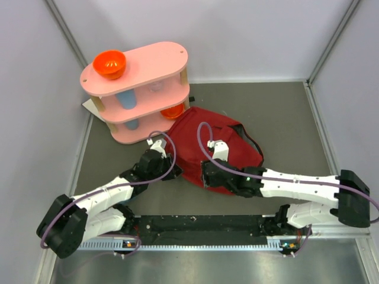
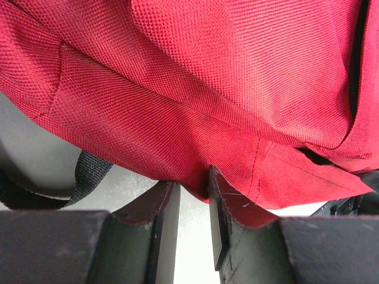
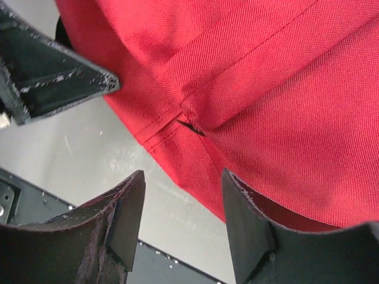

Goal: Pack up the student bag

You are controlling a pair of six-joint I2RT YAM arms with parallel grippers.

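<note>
A red cloth bag [image 1: 201,127] lies flat on the table, its black-edged opening toward the right. My left gripper is at the bag's near left edge; its fingers stand a little apart, with a fold of red cloth between the tips. Whether they press on that fold is hard to see. My right gripper is open just above the near edge of the bag, its fingertips well apart and nothing clearly gripped. In the top view the right arm hides part of the bag's near side.
A pink shelf [image 1: 142,64] stands at the back left, with an orange bowl [image 1: 109,64] on top, another orange bowl [image 1: 173,112] low down, and blue cups [image 1: 127,99]. A black strap [image 2: 89,174] lies beside the bag. Free table lies at the right.
</note>
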